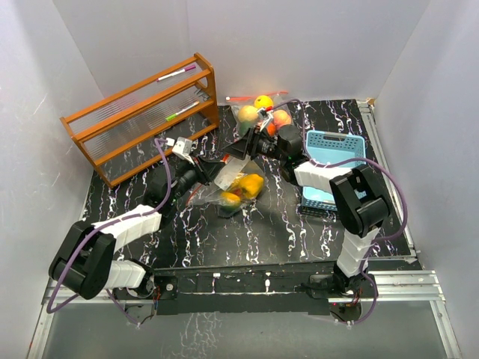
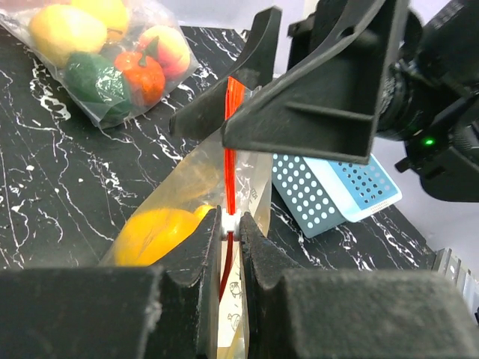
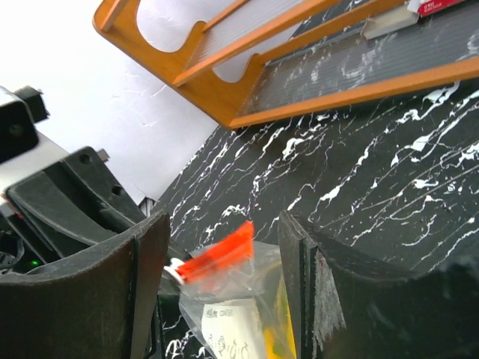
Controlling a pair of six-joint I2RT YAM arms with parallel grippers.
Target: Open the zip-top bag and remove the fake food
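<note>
A clear zip bag of yellow fake food (image 1: 247, 187) with a red seal stands propped at the table's centre. My left gripper (image 1: 215, 163) is shut on the bag's top by the zip, at the white slider (image 2: 230, 223). My right gripper (image 1: 241, 143) is part open around the upper end of the red seal strip; in the left wrist view its dark fingers stand either side of that strip. Whether they touch it I cannot tell.
A second bag of fake fruit (image 1: 262, 112) lies at the back. A wooden rack (image 1: 138, 105) stands back left. A blue basket (image 1: 333, 153) is at the right, under the right arm.
</note>
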